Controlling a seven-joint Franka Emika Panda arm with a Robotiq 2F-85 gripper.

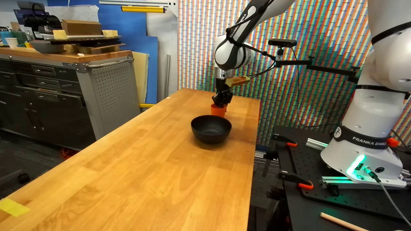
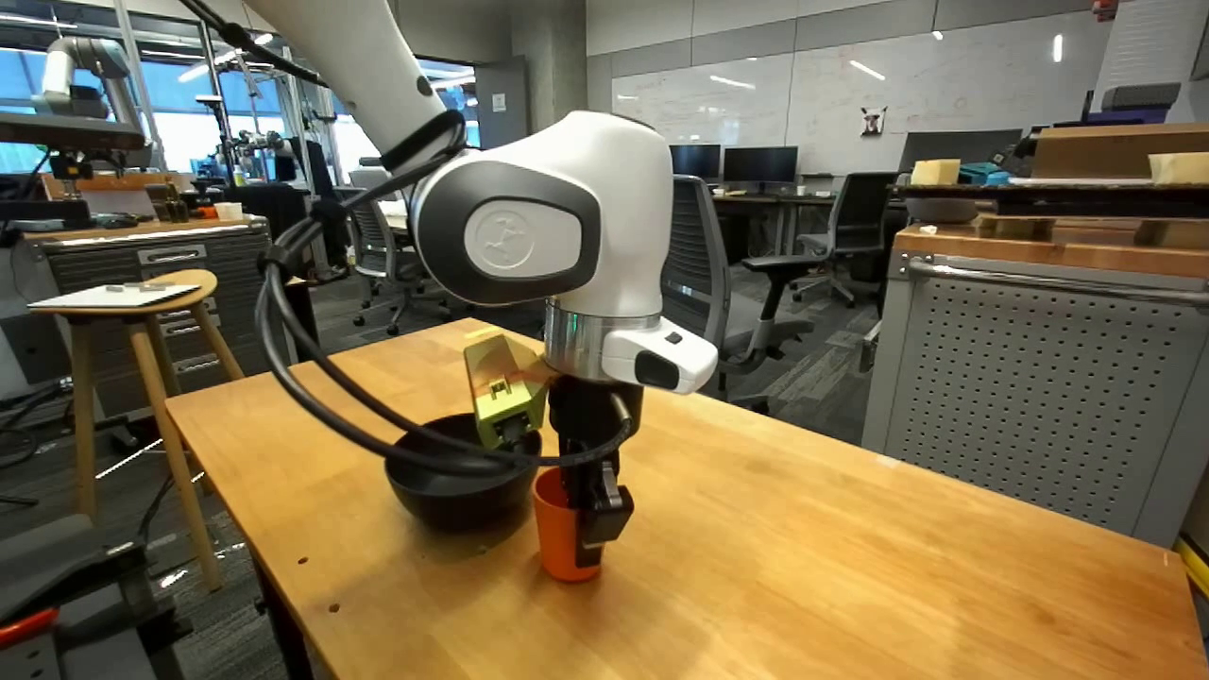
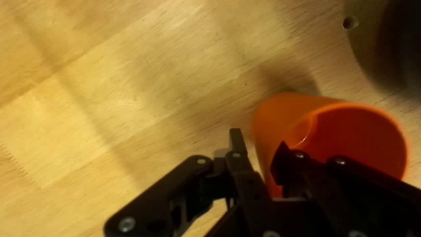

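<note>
An orange cup (image 2: 557, 533) stands on the wooden table, close beside a black bowl (image 1: 211, 130). My gripper points down at the cup's rim. One dark finger (image 3: 282, 166) reaches inside the cup, while the other finger (image 3: 237, 144) is outside it, so the cup's near wall runs between them. A gap still shows between the fingertips, with the fingers partly open. In the wrist view the cup looks tilted, but exterior view 2 has it roughly upright. The black bowl shows only as a dark edge at the wrist view's upper right.
The wooden table (image 1: 161, 165) is otherwise clear, apart from yellow tape (image 1: 13, 207) at its near left corner. A grey cabinet (image 2: 1037, 397) stands beyond the table. Dark cables (image 2: 340, 380) loop from the arm, crossing in front of the bowl in exterior view 2.
</note>
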